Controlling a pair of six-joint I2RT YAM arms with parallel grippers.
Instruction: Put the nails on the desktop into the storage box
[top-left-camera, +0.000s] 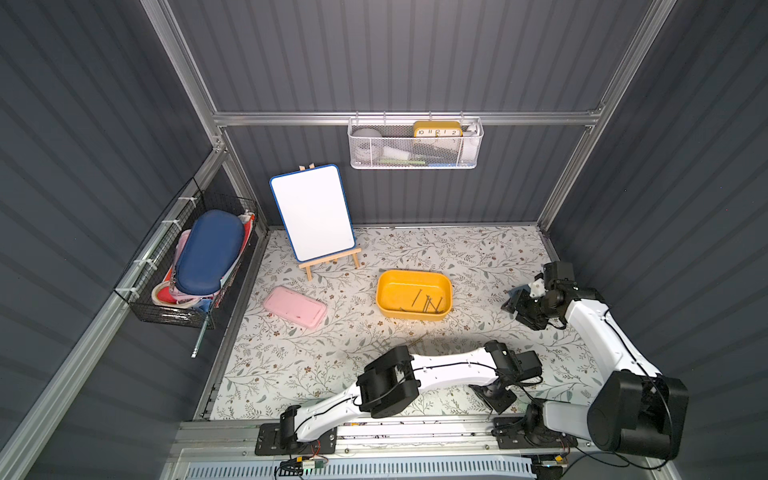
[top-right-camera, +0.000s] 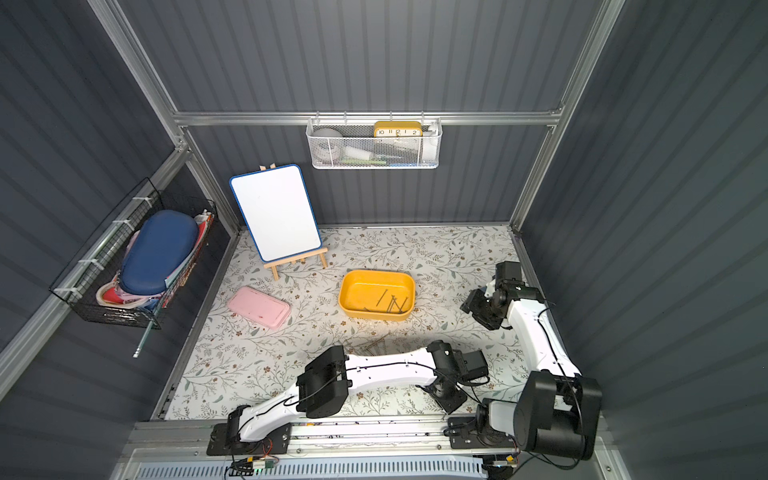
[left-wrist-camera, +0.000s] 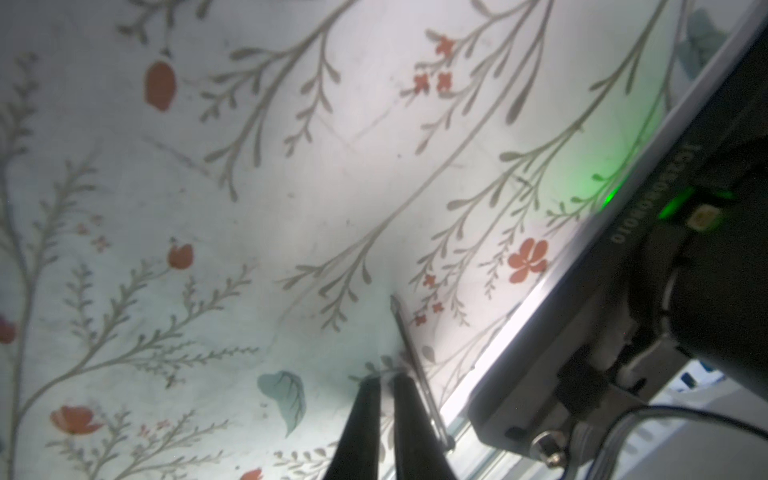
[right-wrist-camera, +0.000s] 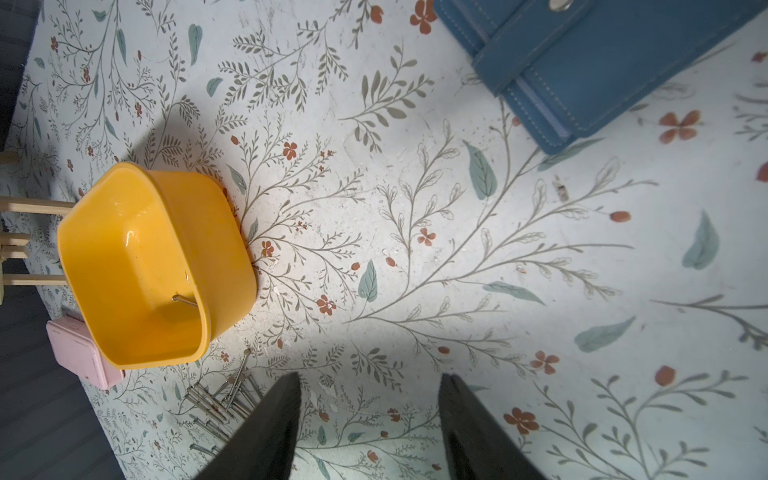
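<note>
The yellow storage box (top-left-camera: 413, 280) holds several nails (top-left-camera: 428, 304). More nails (right-wrist-camera: 214, 404) lie loose beside it on the desktop. In the left wrist view a single nail (left-wrist-camera: 412, 344) lies near the desk's front edge, at my left gripper, whose fingers are narrowly parted; whether they touch the nail is unclear. My right gripper stands open above the desktop at the right, nothing between its fingers.
A blue wallet-like case (right-wrist-camera: 608, 56) lies at the right, near the right gripper. A pink tray (top-right-camera: 257, 305) and a whiteboard on an easel (top-right-camera: 276, 212) are at the left. My left arm stretches across the front of the desk.
</note>
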